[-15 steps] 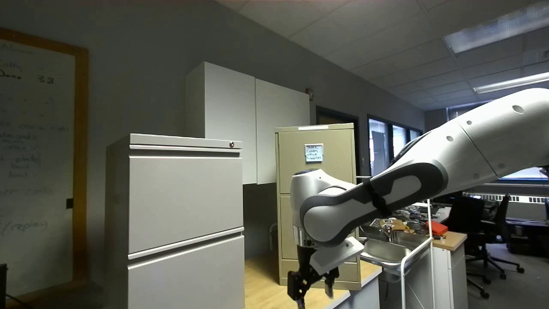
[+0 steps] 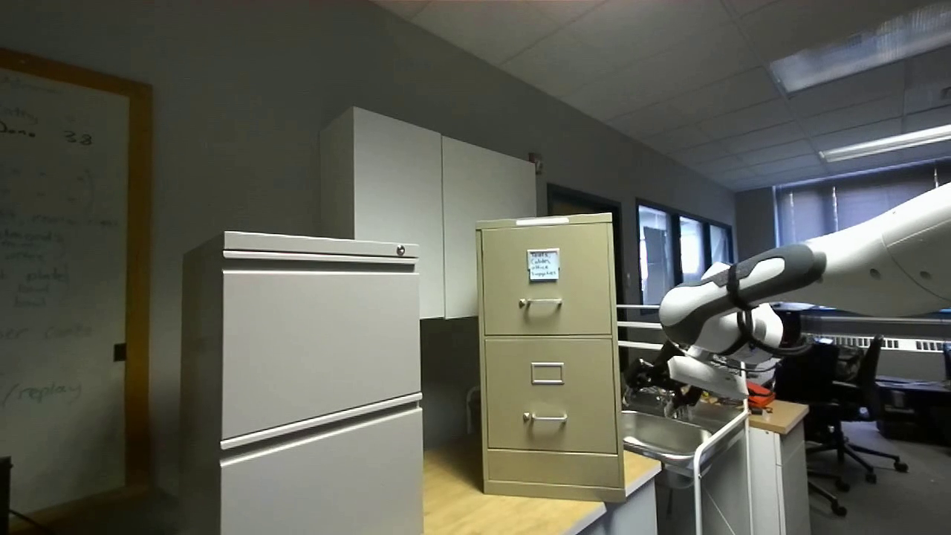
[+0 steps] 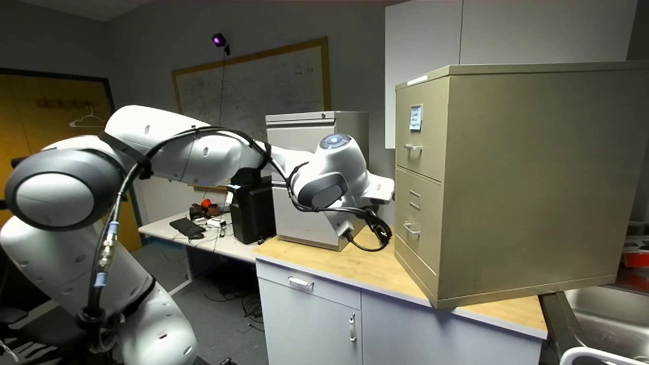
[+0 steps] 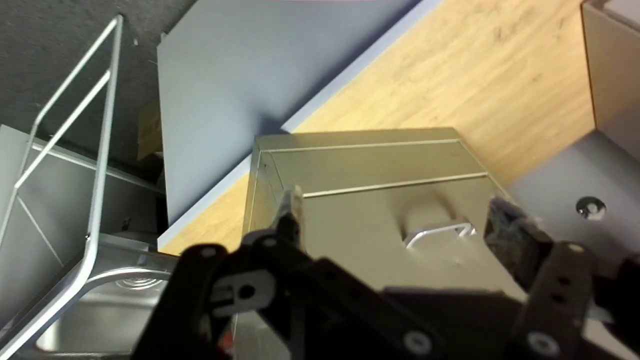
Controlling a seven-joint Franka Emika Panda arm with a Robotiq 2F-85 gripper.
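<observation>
My gripper is open in the wrist view, its two dark fingers wide apart with nothing held between them. Beyond and between them appears a silver drawer handle (image 4: pixel 441 231) on the tan filing cabinet (image 4: pixel 372 216); a gap seems to separate handle and fingers. Exterior view 1 shows both drawers of that cabinet (image 2: pixel 548 392) closed, the upper one bearing a paper label (image 2: pixel 543 264). There the gripper (image 2: pixel 660 388) hangs to the right of the cabinet front, below the arm's wrist. In exterior view 2 the arm's wrist hides the fingers.
A grey filing cabinet (image 2: pixel 321 348) stands to the left on the wooden counter (image 3: pixel 340 255). At the right, a sink (image 2: pixel 664 432) and a white metal rail (image 2: pixel 724 437) lie near the arm. Bare counter shows between the two cabinets.
In exterior view 1 the arm has swung right and up. The gripper, earlier low in front of the tan cabinet, is now higher, and the lower drawer and its handle are uncovered.
</observation>
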